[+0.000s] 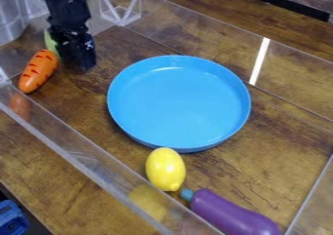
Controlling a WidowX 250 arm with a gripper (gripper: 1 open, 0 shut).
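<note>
My black gripper (69, 54) is low in the upper left, beside a pale green object (53, 40) that it partly hides. The fingers are dark and small, and what lies between the fingers is hard to make out. An orange toy carrot (38, 72) lies just left of and below the gripper. A large blue plate (178, 100) sits in the middle. A yellow lemon (166, 169) and a purple eggplant (229, 212) lie toward the lower right.
Clear plastic walls (92, 166) border the wooden work surface (260, 122). The surface is bare right of the plate and above it.
</note>
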